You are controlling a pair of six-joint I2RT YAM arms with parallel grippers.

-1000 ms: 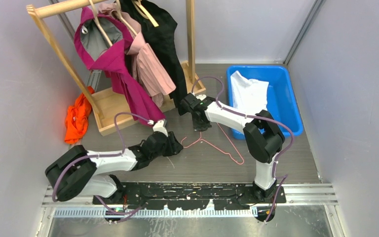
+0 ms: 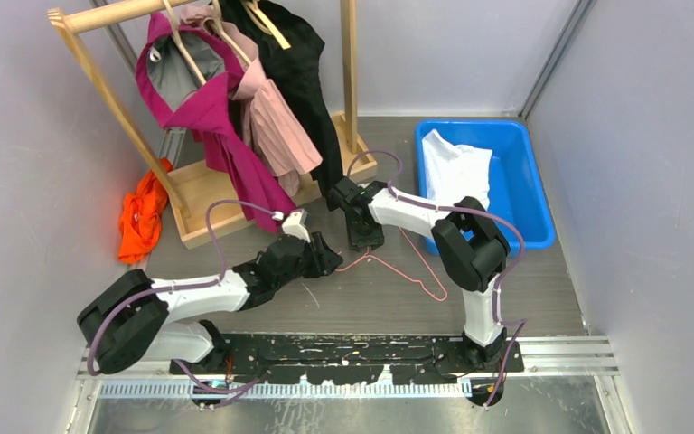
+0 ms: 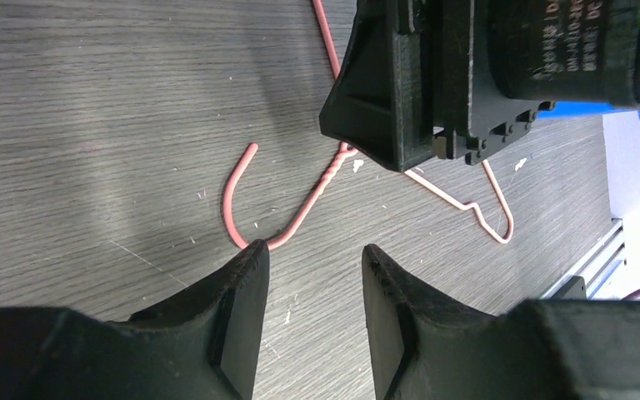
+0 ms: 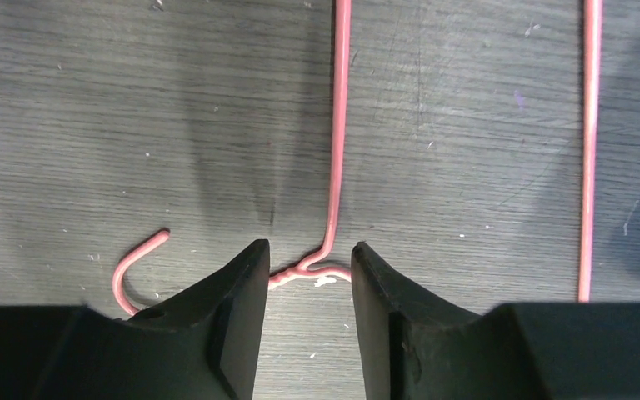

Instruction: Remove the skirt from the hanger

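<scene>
A pink wire hanger (image 2: 402,274) lies bare on the grey floor, its hook (image 3: 227,204) curling to the left. My left gripper is open near the hook end, with nothing between its fingers. Over the twisted neck (image 4: 302,269) is my right gripper, its fingers apart. The wire passes across the gap in the right wrist view, but no grip on it shows. A folded white cloth (image 2: 456,170) rests in the blue bin (image 2: 520,212); whether it is the skirt I cannot tell.
A wooden rack (image 2: 350,72) at the back left holds a magenta garment (image 2: 226,136), a pink one (image 2: 276,127) and a black one (image 2: 294,68). Orange cloth (image 2: 143,217) lies at the far left. Both grippers are close together; bare floor lies in front.
My left gripper has shifted slightly right, closer to the hook. The right gripper has come a little toward the front, over the hanger's neck. The hanger appears still.
</scene>
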